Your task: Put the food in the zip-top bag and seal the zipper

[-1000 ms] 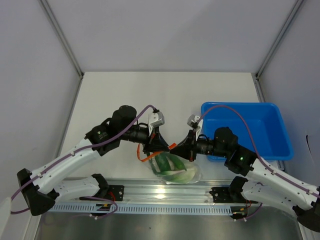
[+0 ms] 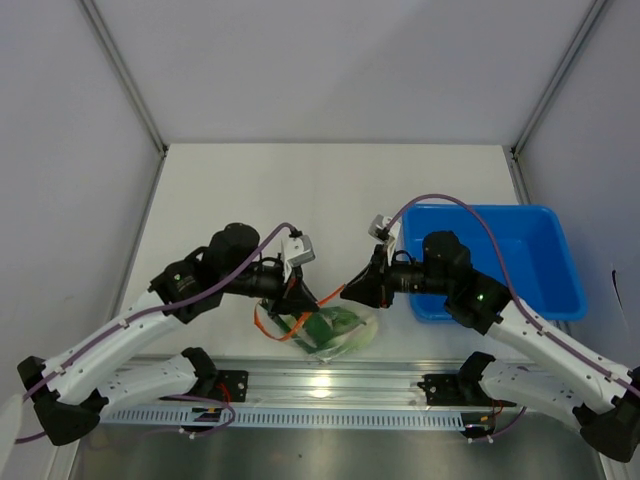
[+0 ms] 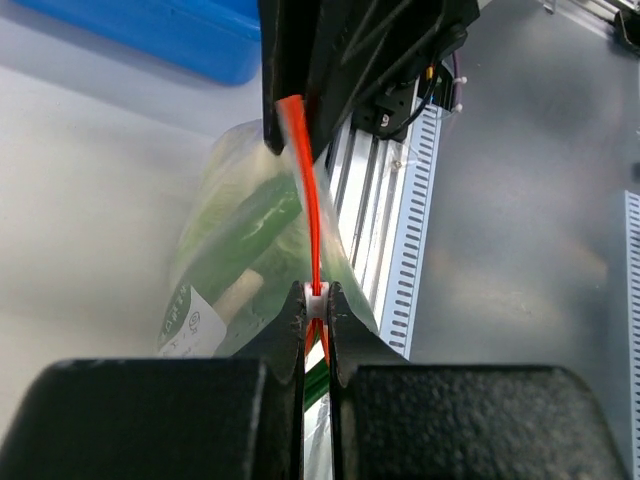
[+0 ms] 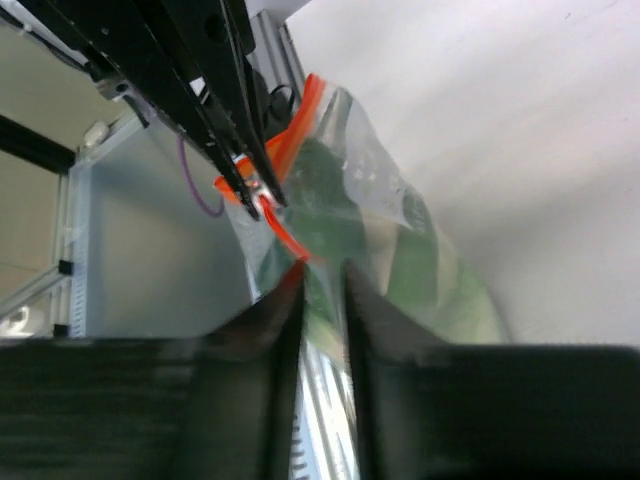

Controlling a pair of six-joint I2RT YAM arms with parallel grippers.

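A clear zip top bag (image 2: 335, 332) holding green food lies at the table's front, its orange zipper edge raised. In the top view my left gripper (image 2: 295, 300) is at that edge; in the left wrist view it (image 3: 317, 305) is shut on the orange zipper (image 3: 310, 200). My right gripper (image 2: 360, 292) hovers at the right end of the zipper; in the right wrist view its blurred fingers (image 4: 325, 280) are slightly apart around or over the bag's edge, and whether they touch it is unclear.
A blue bin (image 2: 500, 250) stands to the right, behind the right arm. The back and left of the white table (image 2: 250, 180) are clear. A metal rail runs along the front edge.
My left gripper has moved left with the zipper, and the bag has shifted left with it. The right gripper has moved slightly left and its arm has shifted.
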